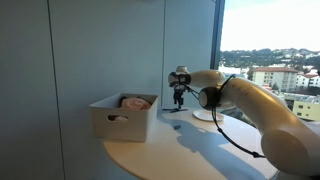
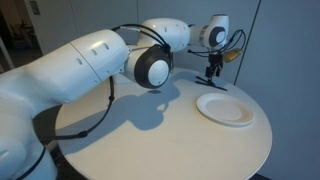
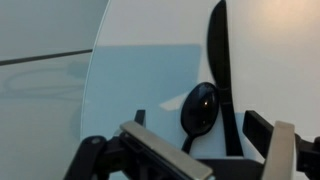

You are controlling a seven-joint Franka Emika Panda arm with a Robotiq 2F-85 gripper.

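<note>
A black spoon and a black knife lie close together on the white table, overlapping or side by side toward their lower ends. Over them is my gripper, open, its fingers apart on either side of the cutlery in the wrist view. Nothing is held between the fingers; whether they touch the table cannot be told. From the side, the gripper points down at the table's far edge, and the dark cutlery shows just beneath it.
A white plate lies flat near the cutlery. On the table's left stands a light grey bin with a pinkish-brown item inside. The front of the round table is clear. A wall rises close behind the gripper.
</note>
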